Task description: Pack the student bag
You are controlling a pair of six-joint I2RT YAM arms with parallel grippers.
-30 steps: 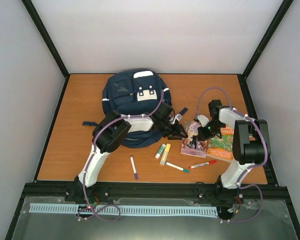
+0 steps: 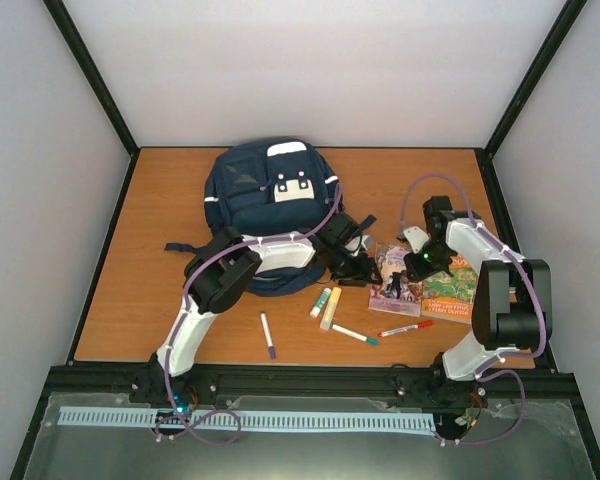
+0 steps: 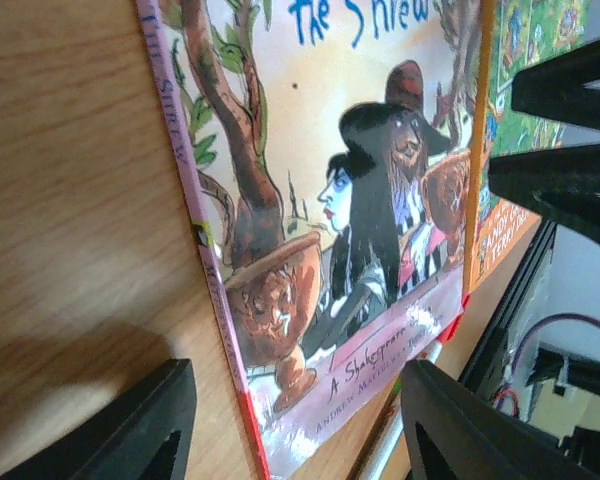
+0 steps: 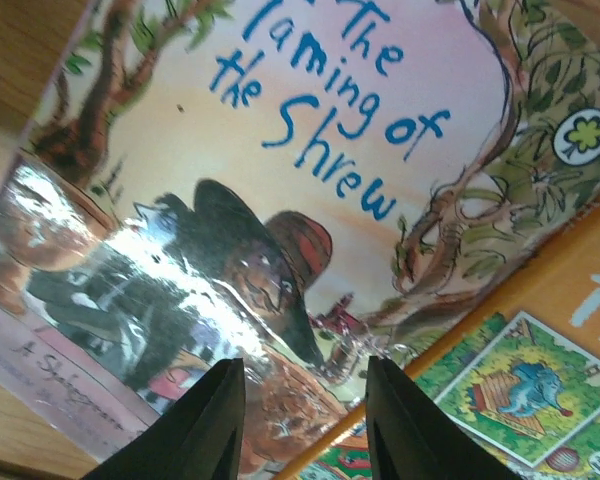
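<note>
The Shakespeare book with "Shrew" on its cover (image 2: 394, 294) lies flat on the table, its right edge against an orange-and-green book (image 2: 450, 296). My left gripper is open above the lower left part of the Shrew book, a finger on either side of its lower end and nothing gripped. Over the seam between both books, my right gripper stands part open with nothing between its fingers. A navy backpack (image 2: 265, 215) rests at the back, left of the books; the left arm hides part of its front.
In front of the books are a red-capped marker (image 2: 405, 328) and a teal-capped marker (image 2: 355, 335). A glue stick (image 2: 320, 302) and a yellow stick (image 2: 330, 308) lie left of them, with a purple-capped marker (image 2: 268, 336) farther left. The table's left side is clear.
Both books have shifted slightly right and now lie straighter. My left gripper has moved right toward the Shrew book. My right gripper has moved a little right.
</note>
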